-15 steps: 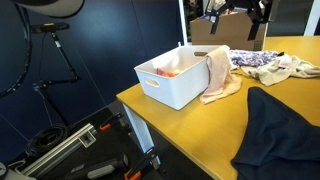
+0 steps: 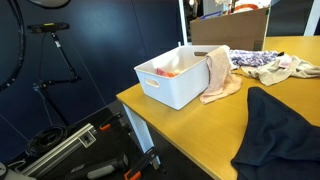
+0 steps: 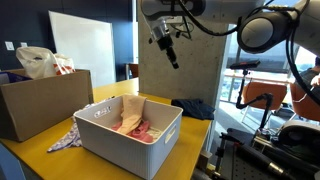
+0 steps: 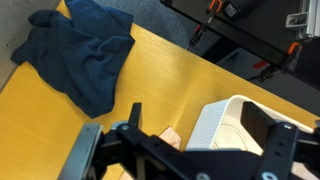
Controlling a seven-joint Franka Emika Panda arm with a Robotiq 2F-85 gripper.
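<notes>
My gripper stands open and empty, its black fingers spread wide at the bottom of the wrist view. In exterior view 2 the gripper (image 3: 170, 45) hangs high above the table, clear of everything on it. A dark navy cloth (image 2: 280, 135) lies crumpled on the table, at the upper left of the wrist view. The white box (image 2: 174, 92) stands by the table's edge. Over its rim hangs a peach cloth (image 2: 217, 77), its lower end resting on the table. Inside, reddish cloth (image 3: 148, 131) shows; the rest is hidden in part.
Patterned cloths (image 2: 275, 66) lie at the back, beside a cardboard box (image 2: 230, 30) with bags in it. Bare yellow table (image 2: 205, 128) separates the white box from the navy cloth. The floor drops away past the table edge.
The cloths and boxes look unmoved.
</notes>
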